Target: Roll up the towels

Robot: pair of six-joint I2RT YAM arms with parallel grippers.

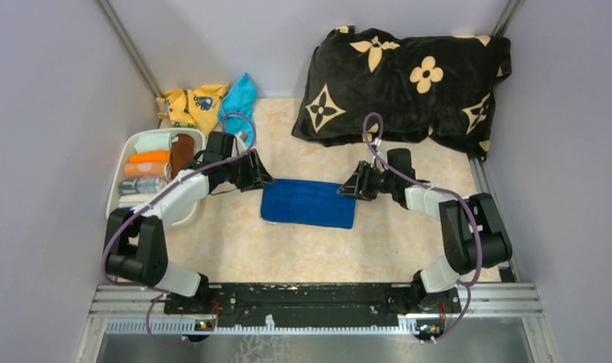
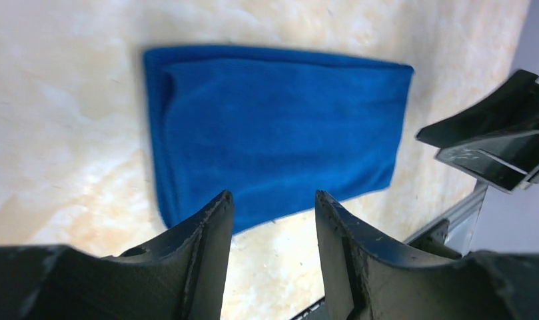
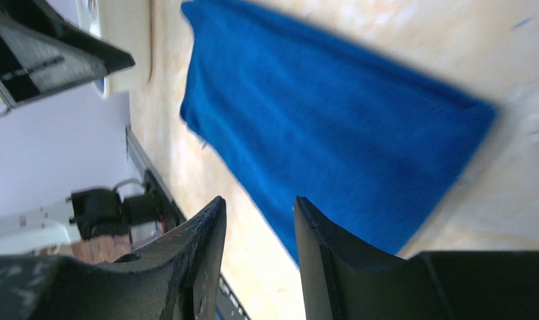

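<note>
A blue towel (image 1: 308, 204) lies folded into a flat rectangle in the middle of the table. My left gripper (image 1: 266, 181) is over its far left corner; in the left wrist view its two fingers (image 2: 210, 257) stand apart, nothing between them but a view of the towel (image 2: 286, 127) and table below. At the towel's far right corner is my right gripper (image 1: 349, 190). In the right wrist view its fingers (image 3: 203, 257) are also apart, with no cloth gripped, and the towel (image 3: 340, 133) lies beneath. Whether the fingertips touch the cloth cannot be told.
A white bin (image 1: 115, 189) of rolled towels stands at the left, partly under my left arm. Yellow cloth (image 1: 200, 106) and a light blue cloth (image 1: 238, 106) lie behind it. A large black patterned blanket (image 1: 408, 91) fills the back right. Table in front is clear.
</note>
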